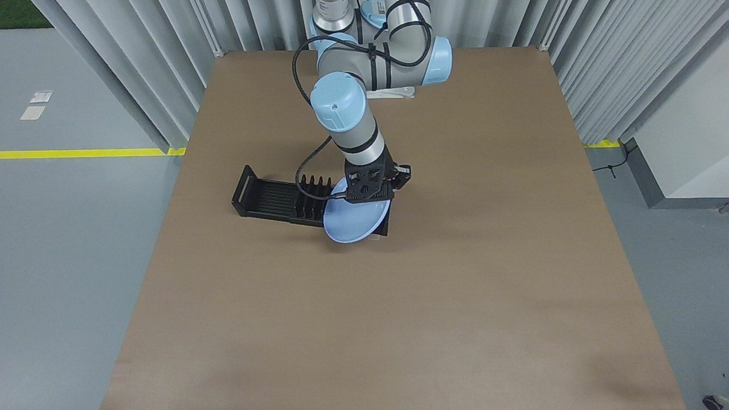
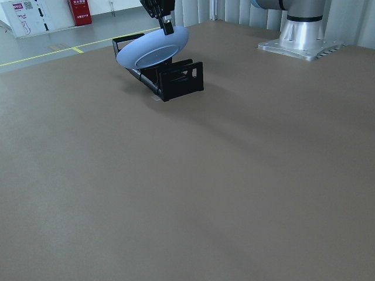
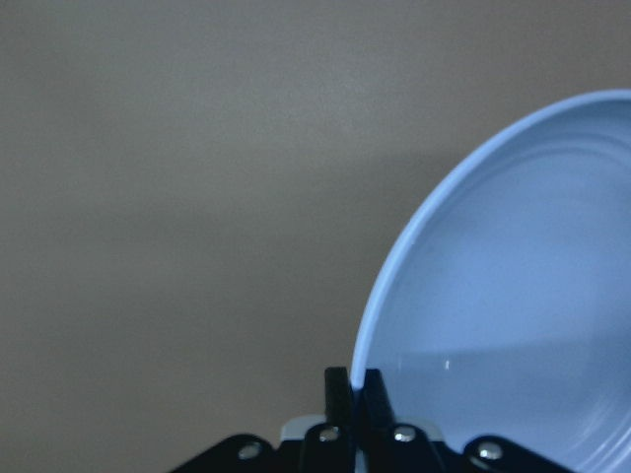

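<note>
A light blue plate [image 1: 352,222] [image 2: 149,50] [image 3: 503,266] is tilted over the right part of a black dish rack [image 1: 266,198] [image 2: 181,82], which has upright slats near its middle. My gripper is shut on the plate's rim at the bottom of the wrist view; in the left view its tip [image 2: 167,29] is at the plate's upper edge. In the front view the arm hides part of the plate and rack. I cannot tell whether the plate touches the rack.
The brown table [image 1: 478,287] is clear apart from the rack and the arm's base [image 2: 299,44] at the back. Curtains line the back edge; floor with yellow tape lies beyond the sides.
</note>
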